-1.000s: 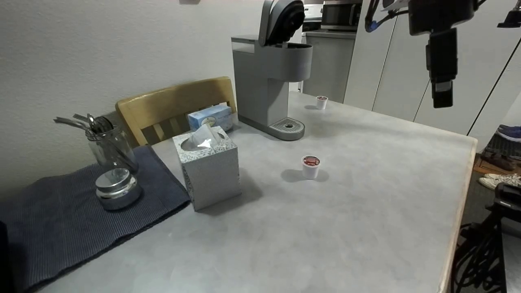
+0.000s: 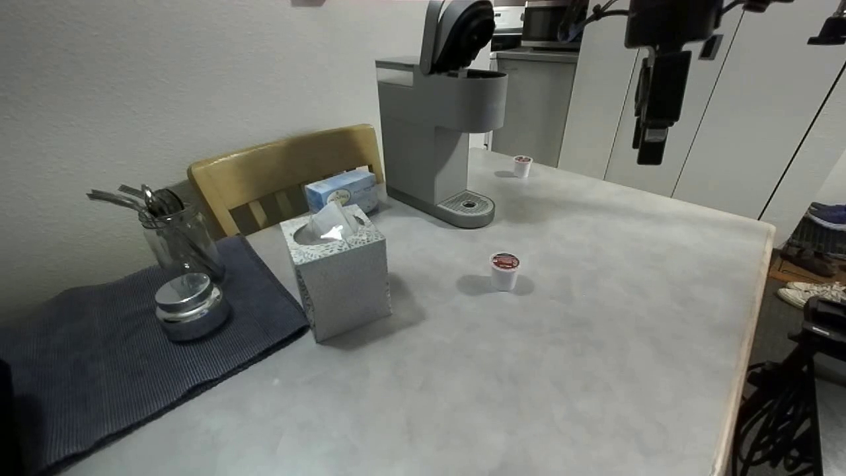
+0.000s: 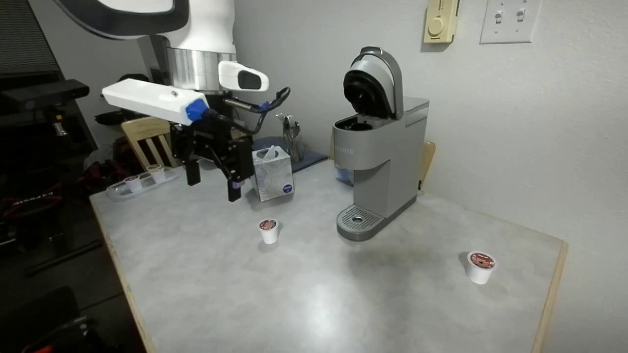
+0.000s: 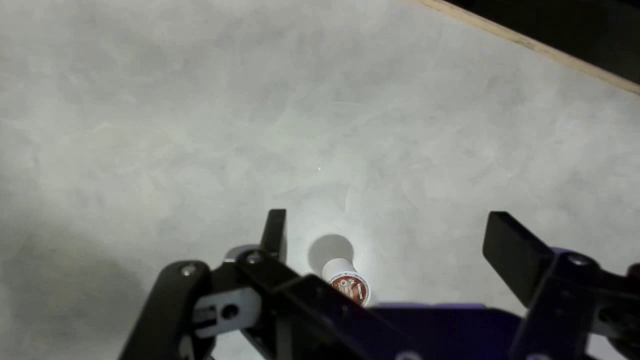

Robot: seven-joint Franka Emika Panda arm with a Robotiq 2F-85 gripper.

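Note:
A white pod with a red-brown lid [image 2: 505, 272] stands upright on the table, right of the tissue box. The wrist view shows this pod [image 4: 348, 282] low in the frame, between my fingers but well below them. My gripper [image 3: 210, 187] hangs above the table, open and empty. Another similar pod [image 3: 481, 267] stands near the table's far end, beyond the coffee maker. The grey coffee maker [image 3: 382, 153] has its lid raised, with the top chamber exposed.
A tissue box [image 2: 349, 277] stands beside a dark blue mat [image 2: 95, 349] that holds a metal jar [image 2: 190, 305] and a glass of utensils [image 2: 182, 238]. A clear tray [image 3: 120, 193] with two cups lies at the table's edge. The table's middle is largely bare.
In exterior view 1 my gripper has shifted left and slightly up, toward the coffee maker's side. The pods and coffee maker have stayed in place.

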